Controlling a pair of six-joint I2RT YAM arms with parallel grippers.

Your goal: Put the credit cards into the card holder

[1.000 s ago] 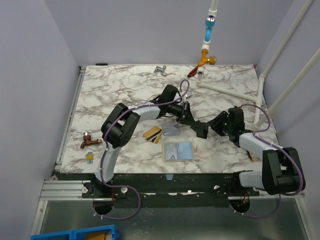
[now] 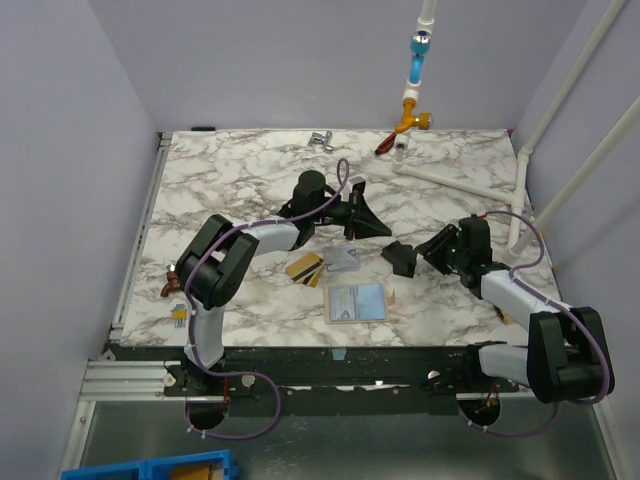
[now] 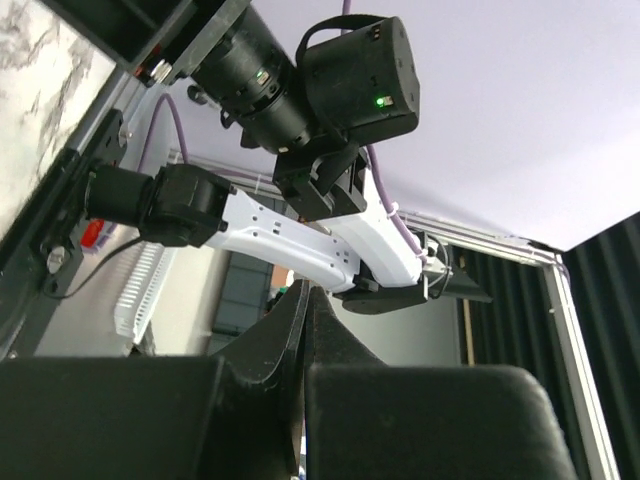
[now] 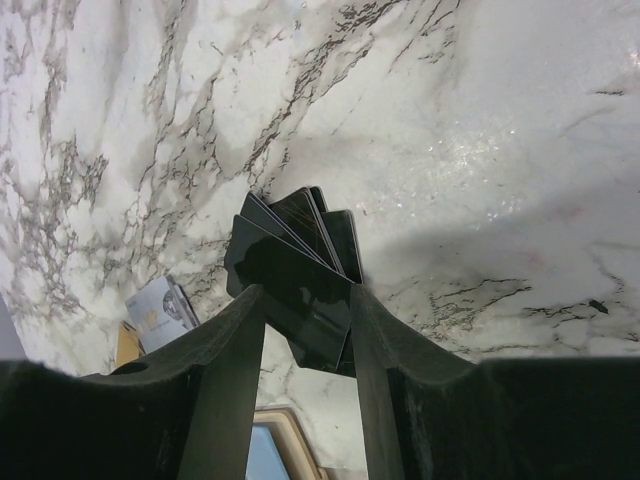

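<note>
A fan of black cards [image 2: 401, 259] lies on the marble table; the right wrist view shows the stack [image 4: 300, 285] overlapping at several angles. Over its near edge, my right gripper is part open, its fingertips apart, with the cards showing between and beyond them. My left gripper [image 2: 383, 231] is raised at the upper left of the black cards; its fingers [image 3: 285, 335] are shut with nothing visible between. Silver cards [image 2: 341, 258] and gold cards [image 2: 305, 268] lie to the left. In front is the light-framed card holder [image 2: 327, 304], with a silvery left half and pale blue right half.
A copper tap [image 2: 172, 281] and a small yellow piece [image 2: 179, 312] sit at the far left. White pipes [image 2: 455, 181] with an orange valve [image 2: 409, 121] stand at the back right. Metal fittings [image 2: 321, 139] lie at the back. The table's back left is bare.
My left gripper has drawn back up and leftward from beside the black cards. The right gripper has stayed by the cards, with its arm shifting slightly. Cards and holder look unmoved.
</note>
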